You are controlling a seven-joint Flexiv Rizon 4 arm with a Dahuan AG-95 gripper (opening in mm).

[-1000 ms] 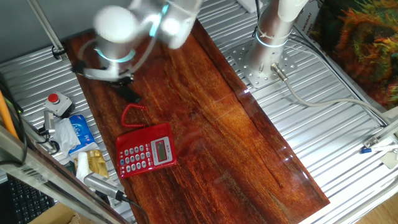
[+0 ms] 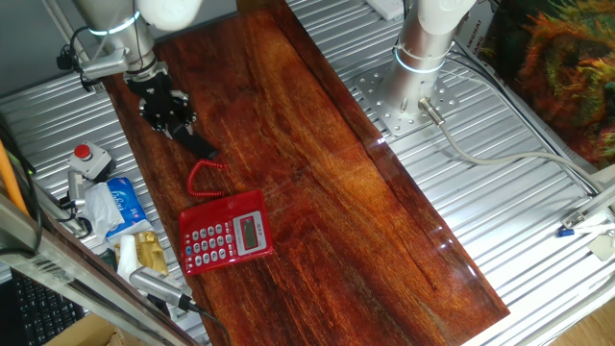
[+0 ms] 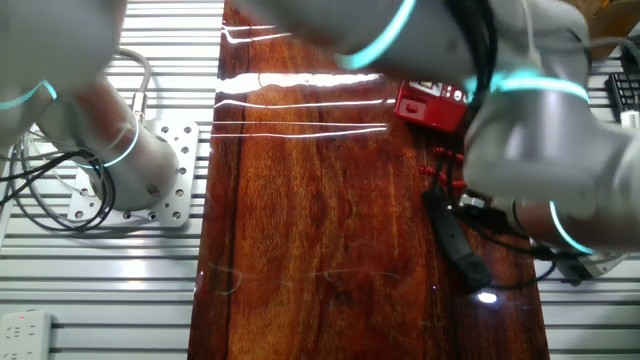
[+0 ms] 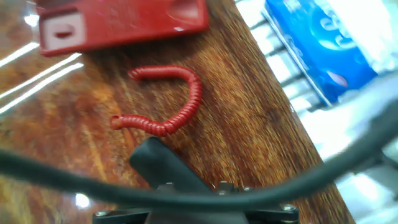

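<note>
The red desk phone [image 2: 226, 231] with grey keys and a small display lies on the wooden table near its left edge. A red coiled cord [image 4: 186, 106] curls on the wood between the phone and a black handset [image 4: 165, 165]. In exterior view 2 the handset [image 3: 457, 245] lies on the table with its whole length showing. My gripper [image 2: 171, 113] is over the handset's far end, pointing down. Its fingers [image 4: 272, 215] stand wide apart at the bottom of the wrist view, on either side of the handset, so it looks open. A dark cable crosses in front and hides part of the fingers.
A blue tissue pack [image 2: 122, 204] and a red-topped button box [image 2: 88, 159] sit off the table's left edge. My arm's base [image 2: 408, 91] stands beyond the right edge. The table's middle and right are clear.
The arm has swung toward the upper left and its wrist has turned, while the gripper stays around the handset's far end. Phone, cord and handset have not visibly moved.
</note>
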